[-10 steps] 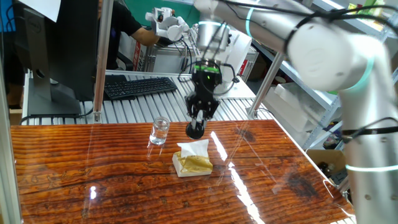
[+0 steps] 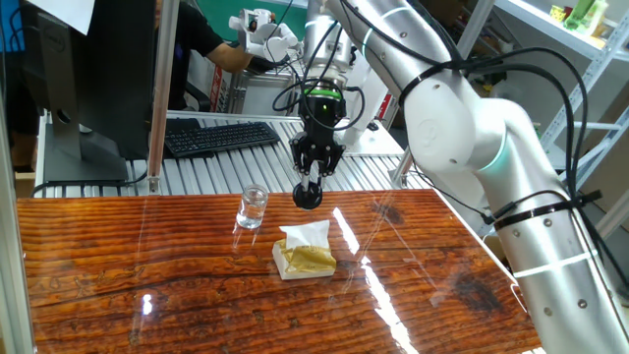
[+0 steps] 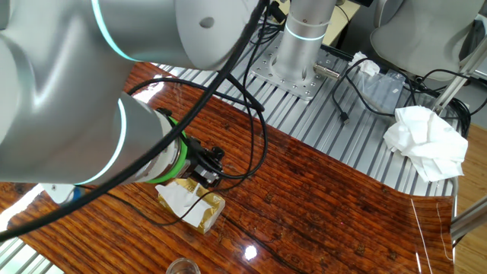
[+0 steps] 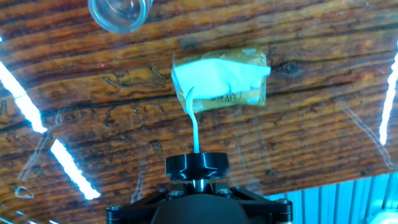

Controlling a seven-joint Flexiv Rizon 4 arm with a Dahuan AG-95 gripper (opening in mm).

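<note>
In exterior view 1, my gripper (image 2: 307, 187) hangs just behind the tissue pack (image 2: 307, 264), with a round black piece (image 2: 308, 197) at its lower end. The pack is white and gold with a white tissue (image 2: 307, 235) standing out of its top. From the wrist view, the pack (image 4: 239, 99) lies ahead of the black piece (image 4: 197, 166), and a thin pale strip (image 4: 195, 130) runs between tissue and black piece. What this strip is, I cannot tell. The finger gap is hidden. A clear glass jar (image 2: 253, 206) stands left of the pack.
The glossy wooden table (image 2: 147, 275) has bare room left and right of the pack. Behind it are a keyboard (image 2: 221, 139) and a monitor (image 2: 93, 88). Loose cables (image 3: 255, 114) hang around the arm. A crumpled white cloth or paper (image 3: 426, 143) lies on the metal slats.
The arm's large upper links have swung left and downward, their cables moving with them. My gripper has turned slightly and stayed almost in place. Pack and jar have not moved.
</note>
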